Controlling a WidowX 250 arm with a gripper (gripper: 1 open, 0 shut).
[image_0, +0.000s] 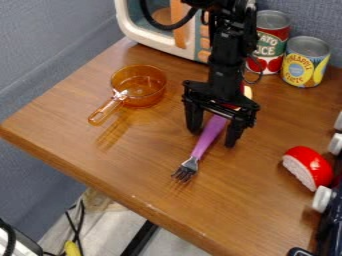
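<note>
My black gripper hangs low over the middle of the wooden table, fingers spread either side of the purple handle of a fork. The fork lies diagonally, its metal tines toward the front left. Whether the fingertips touch the handle is unclear. Part of a yellowish object shows behind the gripper.
An amber pan sits left. Tomato and yellow cans stand at back right, beside a toy appliance. A red-and-white object and dark items lie right. The table's left front is clear.
</note>
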